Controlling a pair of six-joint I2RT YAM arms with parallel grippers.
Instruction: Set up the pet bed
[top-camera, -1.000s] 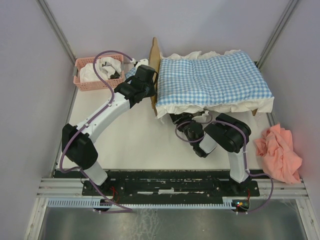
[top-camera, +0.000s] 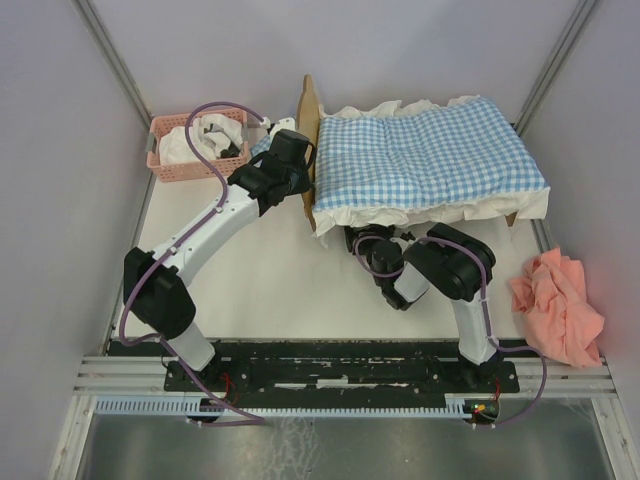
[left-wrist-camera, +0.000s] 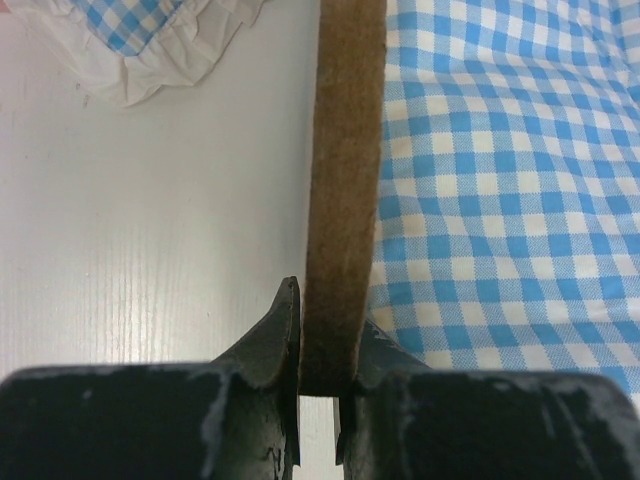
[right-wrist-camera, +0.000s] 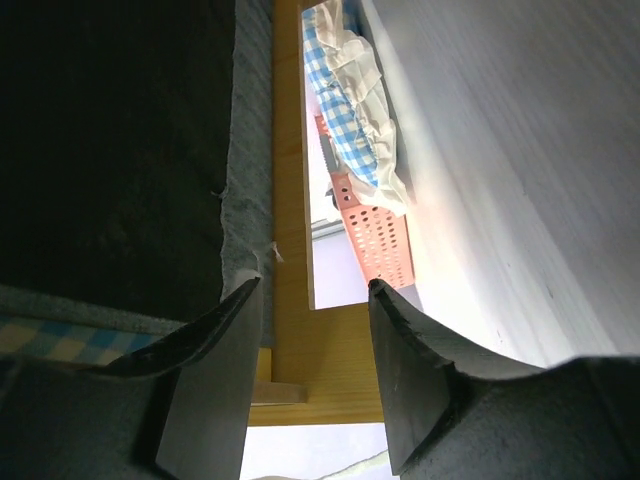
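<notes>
The pet bed's blue-and-white checked mattress (top-camera: 420, 155) with a ruffled cream border lies over the bed frame, against a tall wooden end board (top-camera: 309, 110) on its left. My left gripper is shut on that board's edge (left-wrist-camera: 345, 160), with the mattress just to the right. Under the bed's front edge, my right gripper is open. Beyond its spread fingers (right-wrist-camera: 235, 325) runs a wooden frame bar (right-wrist-camera: 292, 200), beside dark fabric (right-wrist-camera: 110, 130) with a grey edge. The top view hides its fingertips beneath the ruffle.
At the back left stands a pink basket (top-camera: 180, 172) holding white cloth (top-camera: 215, 130), with a checked piece (top-camera: 263, 144) beside it. A crumpled coral cloth (top-camera: 557, 305) lies at the front right. The table's left front is clear.
The right forearm and gripper have shifted slightly at the bed's front edge. The mattress's right side has moved a little to the right. My left arm stays put.
</notes>
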